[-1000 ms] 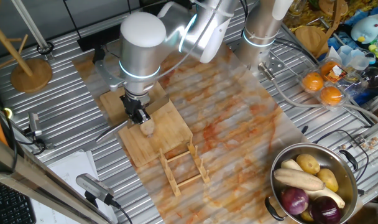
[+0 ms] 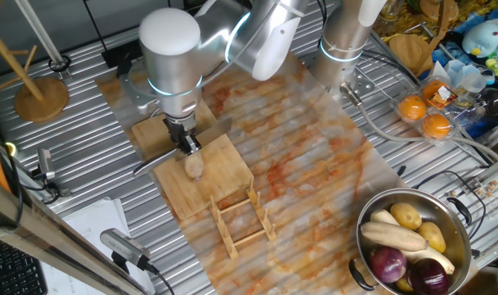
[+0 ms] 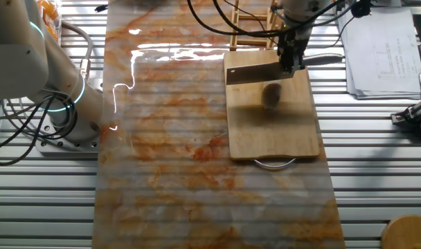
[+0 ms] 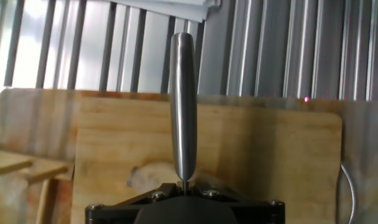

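Note:
A knife with a broad steel blade and a metal handle is held in my gripper, which is shut on it where handle meets blade. Seen from exterior view 2, knife and gripper hang over the upper part of the wooden cutting board. A brownish potato-like vegetable lies on the board close beside the gripper. In the wrist view the fingers partly cover this vegetable, and the blade is hidden beneath them.
A wooden rack stands at the board's edge. At the front right, a steel pot holds potatoes, purple onions and long pale vegetables. Papers lie on the slatted table. Much of the marbled mat is clear.
The arm's wrist has shifted left in exterior view 1 and its tilt has changed. The knife has turned with the gripper, its handle now more level. The vegetable stays in place.

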